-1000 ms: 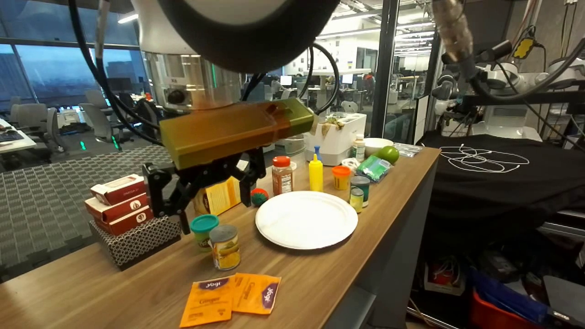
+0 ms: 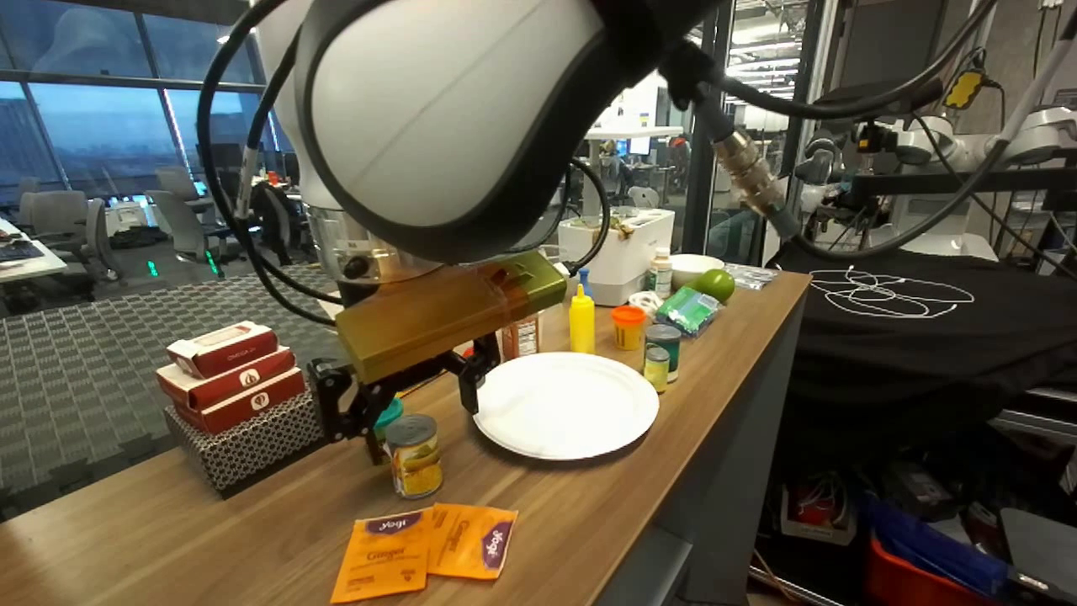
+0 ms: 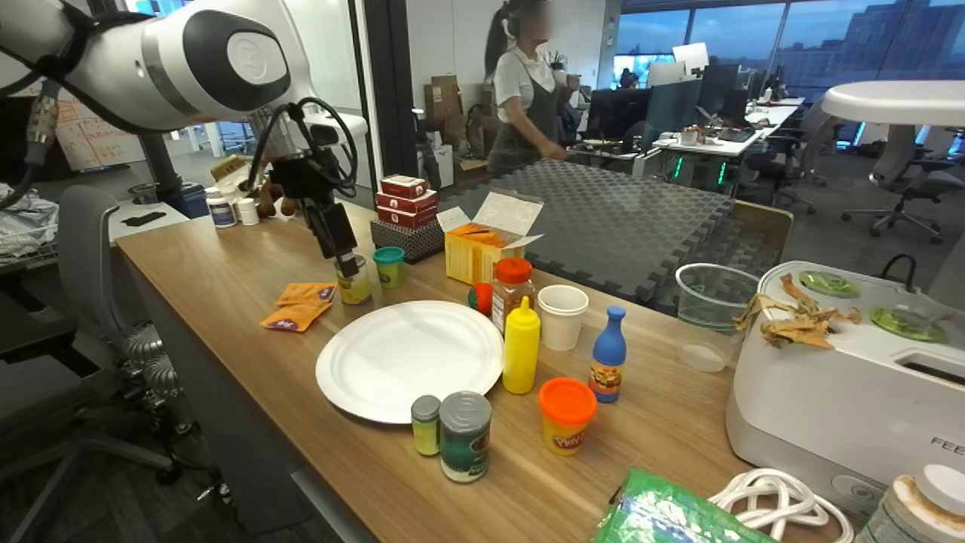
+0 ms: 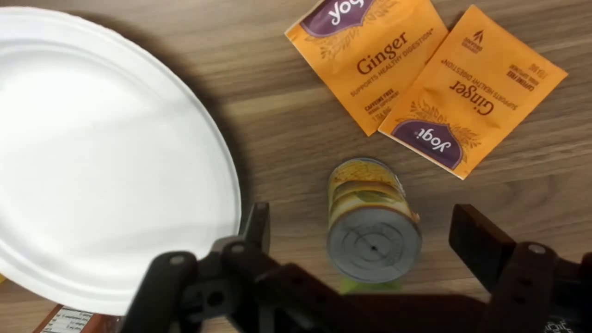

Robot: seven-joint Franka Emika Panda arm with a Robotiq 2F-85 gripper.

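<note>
My gripper stands open above a small can (image 4: 374, 244) with a grey lid and a yellow food label. In the wrist view the can lies between the two spread fingers, with a gap on each side. Exterior view 1 shows the can (image 2: 415, 459) upright on the table, just below the gripper (image 2: 424, 424). Behind it, a teal-lidded tub (image 3: 389, 266) is partly hidden by the gripper in exterior view 1. From exterior view 2, a dark finger (image 3: 347, 264) overlaps the can's top; contact cannot be told.
A bare white plate (image 2: 565, 404) lies close beside the can. Two orange ginger tea packets (image 4: 471, 91) are on the other side. Past the plate stand a yellow bottle (image 3: 521, 348), an orange-lidded tub (image 3: 567, 418) and a green can (image 3: 465, 439). Red boxes (image 2: 232, 374) sit at the table's edge.
The gripper has come down and shifted slightly toward the can, staying open. It now covers much of the teal-lidded tub and the yellow box. The can, plate and packets have not moved.
</note>
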